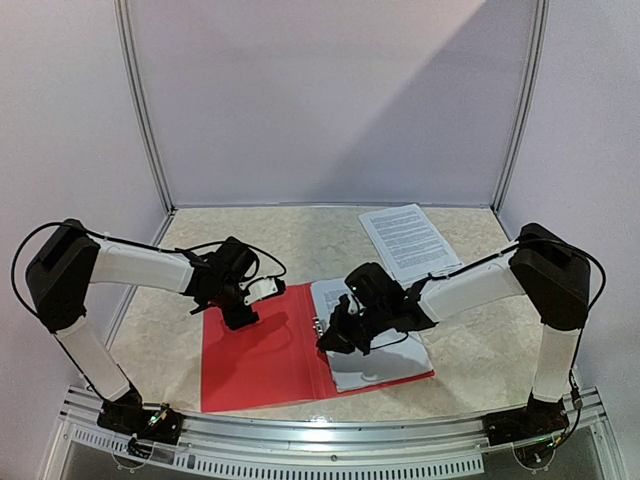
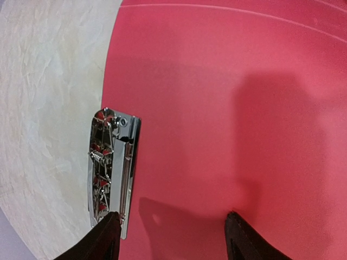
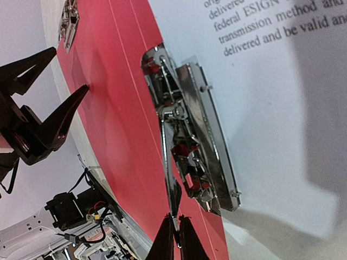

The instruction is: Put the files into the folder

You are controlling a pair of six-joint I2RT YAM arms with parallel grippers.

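The red folder [image 1: 260, 370] lies spread open on the table, white sheets [image 1: 375, 365] covering its right half. A metal lever clip [image 3: 219, 157] sits along the sheets' left edge. At the lower end of its long thin lever [image 3: 168, 151], my right gripper is shut, the lever's tip between its fingertips. Over the folder's left half hovers my left gripper, its fingers apart and empty. A second metal clip [image 2: 116, 173] is fixed near the folder's edge, by the left finger [image 2: 105, 241].
Printed sheets [image 1: 408, 242] lie apart from the folder at the back right of the table. Bare table [image 1: 300, 240] shows behind the folder and at both sides. Walls [image 1: 330, 110] enclose the back and sides.
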